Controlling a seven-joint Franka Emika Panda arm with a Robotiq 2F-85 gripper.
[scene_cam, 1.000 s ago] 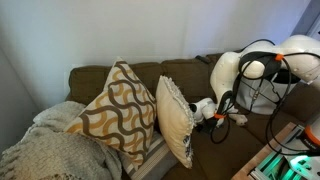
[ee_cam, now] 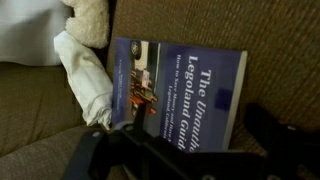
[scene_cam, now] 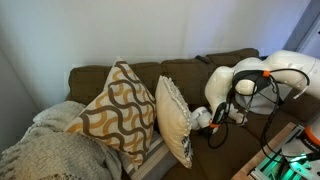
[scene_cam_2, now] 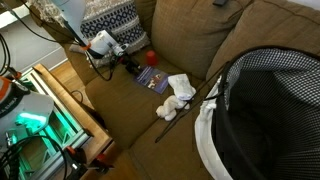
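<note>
A book with a purple-blue cover lies flat on the brown couch. Its title reads "The Unauth… Legoland Guide", the rest being covered by my gripper. My gripper stands open over the book's near part, one finger toward each side, with no grip on it. In exterior view 2 the same book is just to the right of the dark gripper. Whether the fingertips touch the book or couch cannot be told. Exterior view 1 hides the book behind my arm.
Beside the book are a white cloth and a pale plush toy. A red object sits by the backrest. A black mesh basket and a dark stick lie to the right. Front couch seat is clear.
Over the last second the arm has come down, and its gripper end has moved lower and slightly left in exterior view 1. The pillows have stayed put.
</note>
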